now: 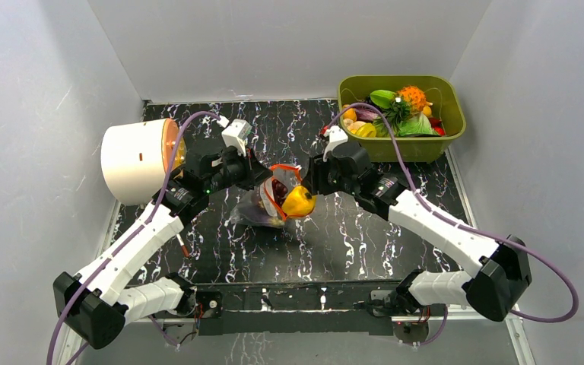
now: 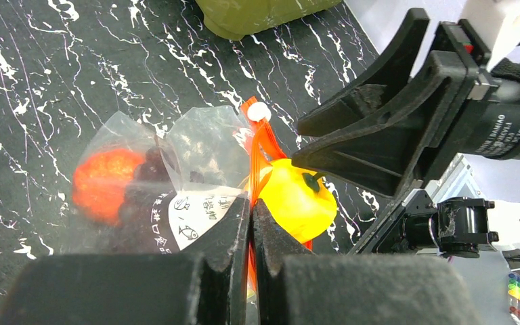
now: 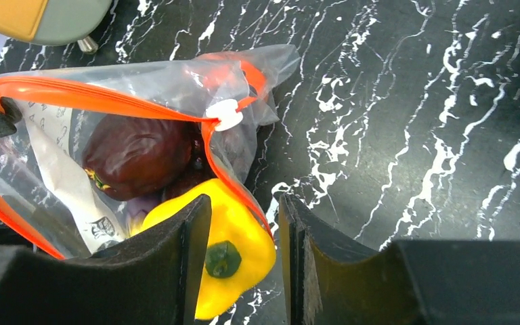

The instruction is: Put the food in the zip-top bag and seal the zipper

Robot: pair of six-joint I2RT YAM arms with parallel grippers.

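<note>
The clear zip bag point(image 3: 257, 64) with orange edges lies at mid-table, holding dark and orange food. My left gripper is shut on its orange-edged rim. A yellow pepper point(image 2: 298, 200) sits in the bag's mouth, partly sticking out. A white zipper slider point(image 3: 225, 114) is on the orange strip. My right gripper hovers at the pepper, its fingers apart; in the left wrist view it is just above and right of it.
A green bin point(image 1: 433, 148) of assorted food stands at the back right. A cream cylinder point(image 1: 133, 163) is at the left. The table right of the bag is clear.
</note>
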